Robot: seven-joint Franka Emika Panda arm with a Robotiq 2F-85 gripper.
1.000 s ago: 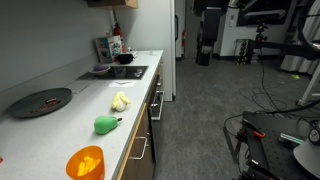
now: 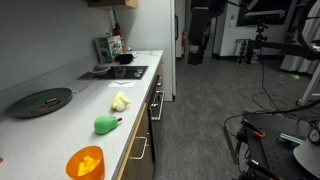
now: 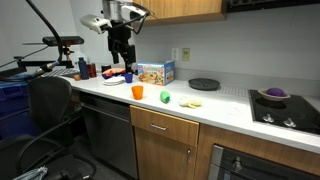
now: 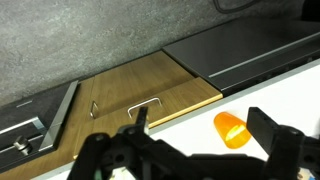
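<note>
My gripper stands open in the wrist view, its dark fingers (image 4: 140, 122) wide apart and nothing held between them. In exterior view 2 the gripper (image 3: 119, 48) is up in the air at the left end of the counter. An orange cup (image 4: 232, 130) shows near the right finger in the wrist view; exterior view 1 shows yellow contents in this cup (image 2: 84, 165). A green object (image 2: 106, 125) lies farther along the counter, followed by a pale yellow item (image 2: 121, 102). The wooden drawer (image 3: 165, 126) below the counter looks closed.
A black round pan (image 3: 204, 85) lies against the wall. On the stovetop (image 3: 281, 107) sits a purple-topped bowl (image 3: 274, 93). Boxes (image 3: 152, 73) and bottles crowd the counter's left end. Floor (image 2: 195, 130) beside the cabinets is clear.
In exterior view 1, the dark gripper part at the top has shifted left and slightly down. Objects on the counter have stayed where they were.
</note>
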